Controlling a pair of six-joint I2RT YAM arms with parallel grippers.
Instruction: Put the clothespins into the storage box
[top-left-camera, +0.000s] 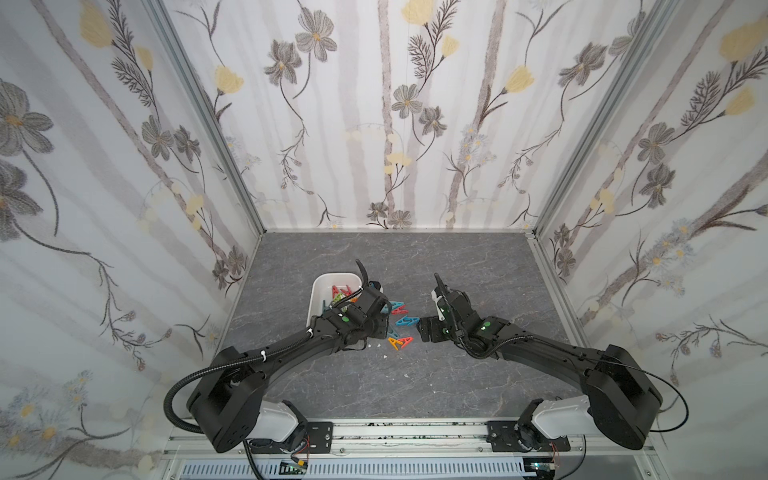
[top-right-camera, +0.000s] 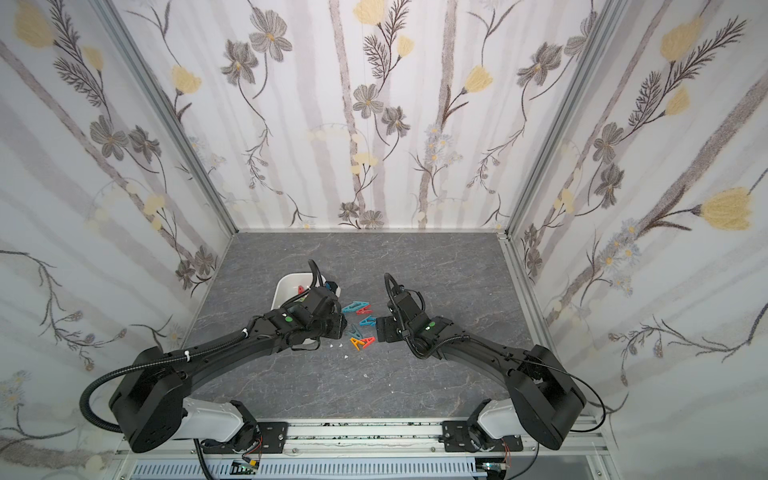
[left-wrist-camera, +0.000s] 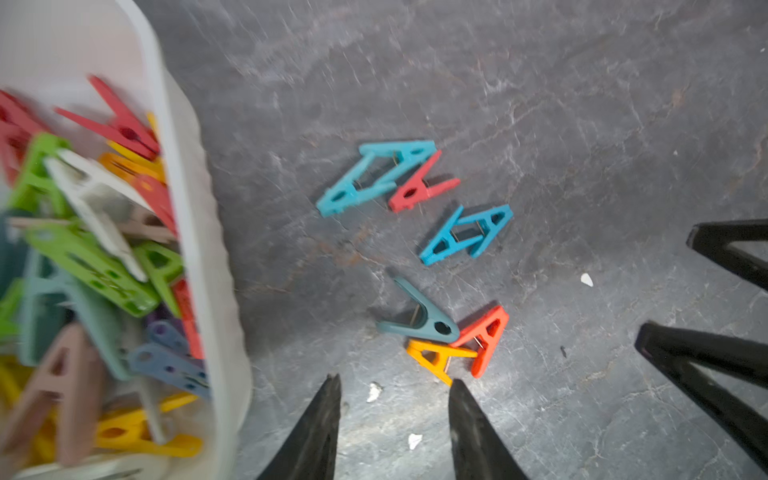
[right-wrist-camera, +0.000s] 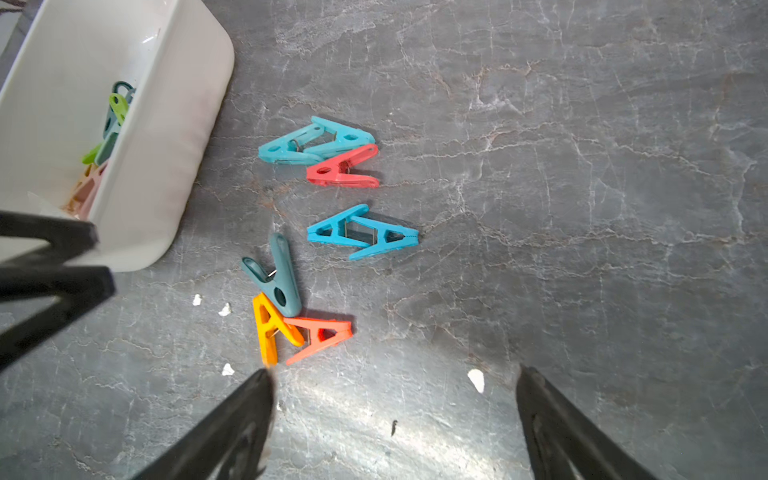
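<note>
On the grey floor between the arms lie several clothespins. In the right wrist view, two interlocked light blue pins touch a red pin (right-wrist-camera: 344, 169), and another interlocked blue pair (right-wrist-camera: 364, 232) lies apart. Nearer are a grey-green pin (right-wrist-camera: 276, 280), a yellow pin (right-wrist-camera: 270, 328) and an orange-red pin (right-wrist-camera: 320, 334), bunched together. The white storage box (left-wrist-camera: 188, 192) is on the left, with many clothespins inside. My left gripper is open and empty above the floor, right of the box. Over the floor right of the pins, my right gripper is open too, nothing between its fingers.
Parts of the two grippers show in each other's wrist views, close to the pins. Small white scraps (right-wrist-camera: 476, 379) dot the floor (right-wrist-camera: 600, 200), which is otherwise clear on the right. The box wall (right-wrist-camera: 160, 160) stands up beside the pins.
</note>
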